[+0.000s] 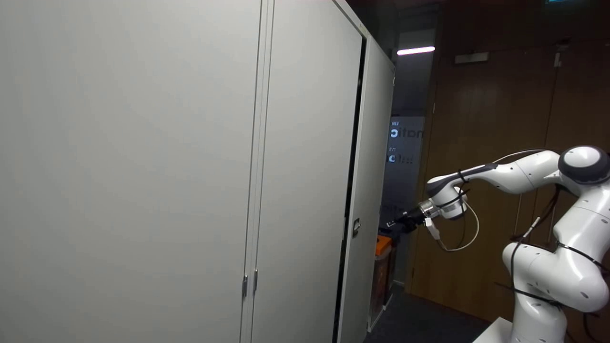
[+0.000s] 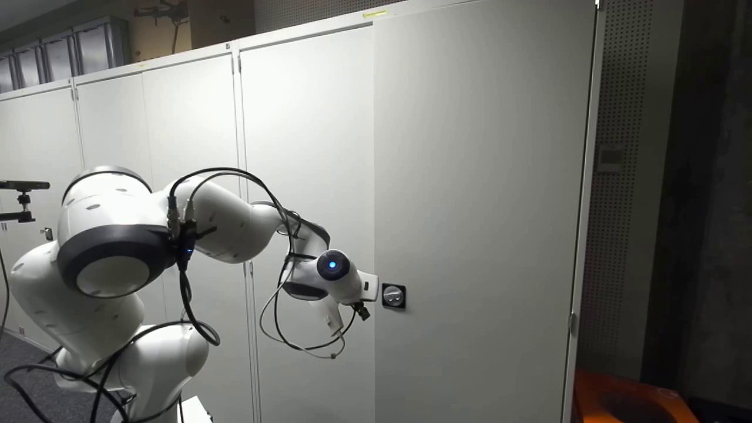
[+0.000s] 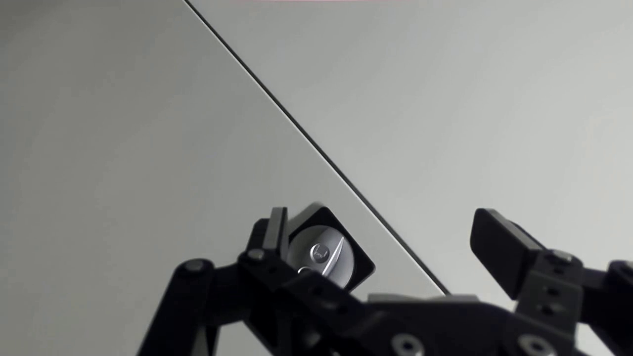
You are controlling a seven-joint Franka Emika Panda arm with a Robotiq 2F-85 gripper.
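Observation:
A round silver knob point(image 3: 338, 259) on a black square plate is set in the grey cabinet door point(image 2: 486, 176), close to the door's edge. My gripper is open, its two dark fingers spread wide with nothing between them. In the wrist view the knob lies beside the left finger and is partly covered by it and by the gripper body. From the first exterior view, the gripper point(image 1: 392, 223) hangs in the air to the right of the knob point(image 1: 356, 227), clear of it. The arm covers the gripper in the second exterior view, where the knob point(image 2: 394, 296) shows just right of the wrist.
A narrow dark gap point(image 1: 352, 148) runs between this door and its neighbour point(image 1: 309, 160), the door standing slightly ajar. An orange-topped bin point(image 1: 383, 246) stands past the cabinet's end. Loose cables point(image 2: 271, 310) hang around the wrist.

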